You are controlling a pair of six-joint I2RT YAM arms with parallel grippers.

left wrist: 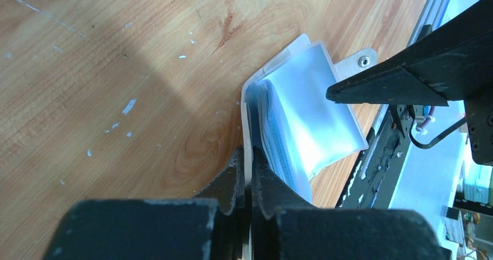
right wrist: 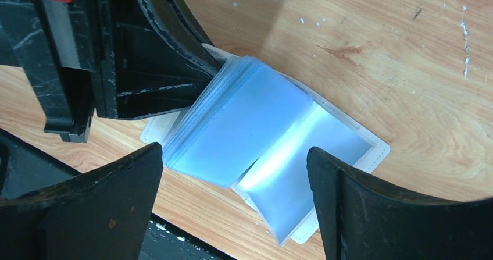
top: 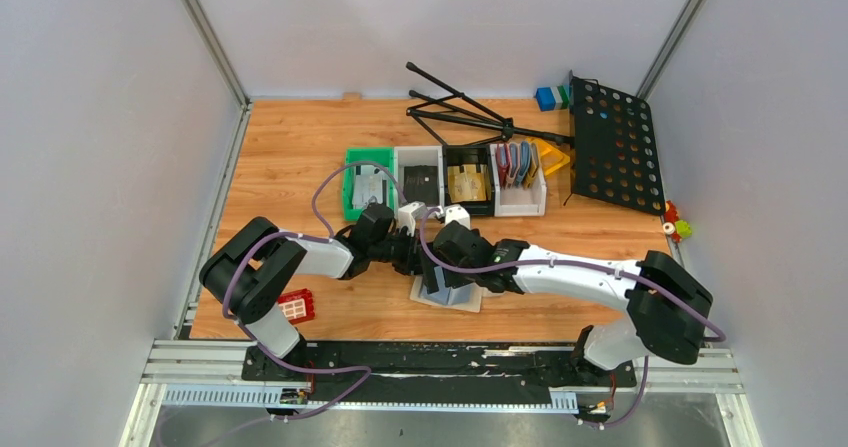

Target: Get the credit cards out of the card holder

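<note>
The card holder (top: 467,304) lies opened out at the front middle of the table, with a pale border and bluish translucent leaves. In the left wrist view, my left gripper is shut on the card holder's thin edge (left wrist: 246,123), beside a stack of standing leaves. Seen from the right wrist, the leaves (right wrist: 250,117) fan over the lower sheet, and the left gripper's black fingers (right wrist: 165,91) reach in at their bound side. My right gripper stands open over the holder, apart from the leaves. No separate card can be made out.
Behind the arms, a row of bins, a green bin (top: 349,182), a black bin (top: 470,209) and white ones, holds several items. A red object (top: 296,306) lies front left. A black stand (top: 615,147) occupies the back right. Front right is clear.
</note>
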